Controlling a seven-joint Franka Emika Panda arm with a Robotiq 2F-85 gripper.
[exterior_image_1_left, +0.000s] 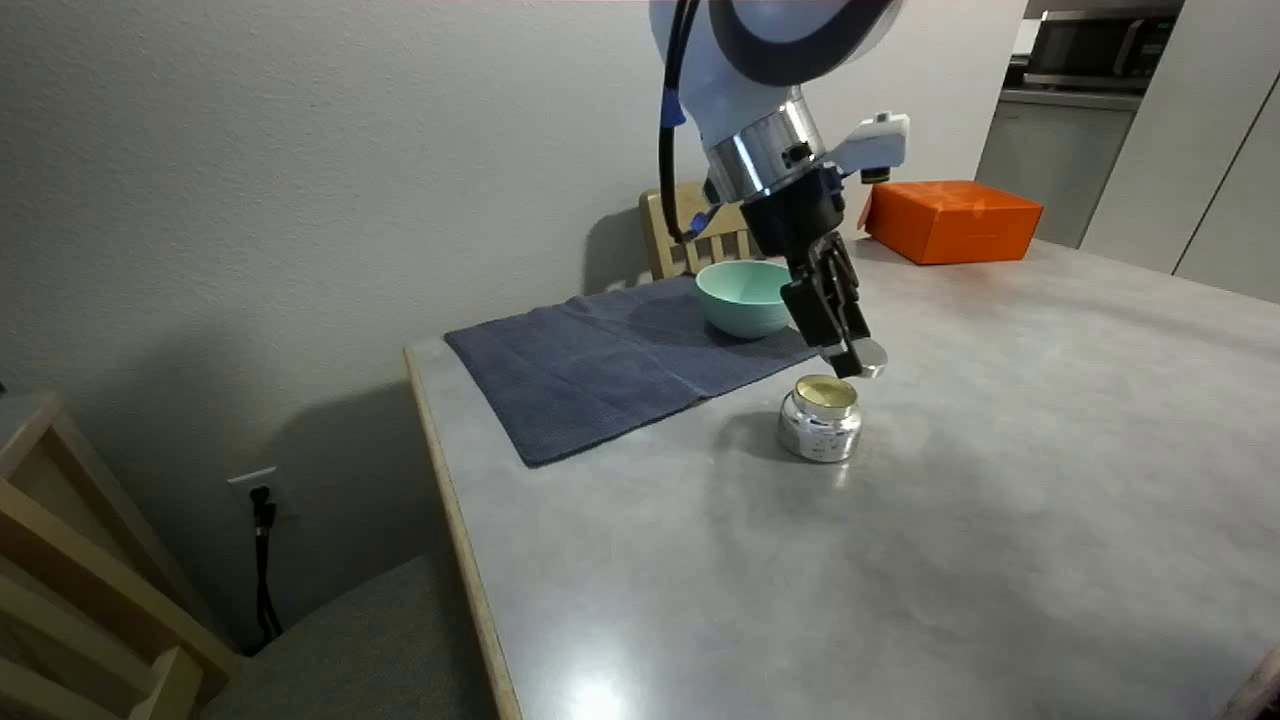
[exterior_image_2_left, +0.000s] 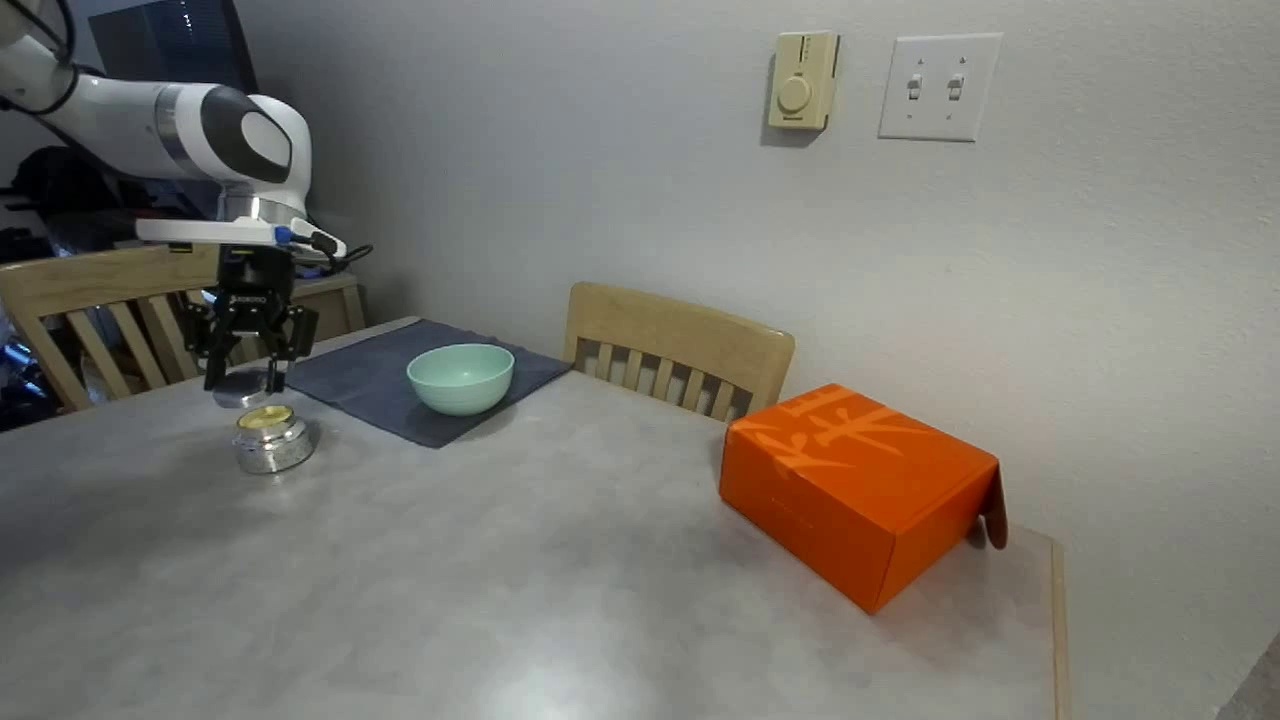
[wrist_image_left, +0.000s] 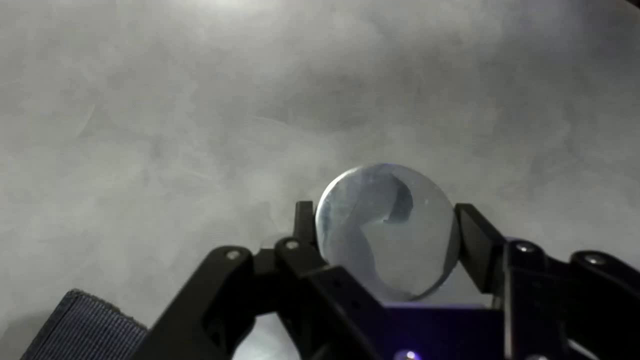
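Observation:
A round silver lid is pinched edge to edge between the black fingers of my gripper in the wrist view. Below it, on the grey table, stands an upright silver jar, its top uncovered and yellowish inside. In exterior view 1 the gripper holds the lid above and slightly behind the jar. Exterior view 2 also shows a gap between the raised lid and the jar. The arm hides nothing of the jar's mouth there.
Behind the jar, a mint-green bowl sits on a dark blue cloth. An orange box stands farther along the table, near the wall. Much of the grey table is bare.

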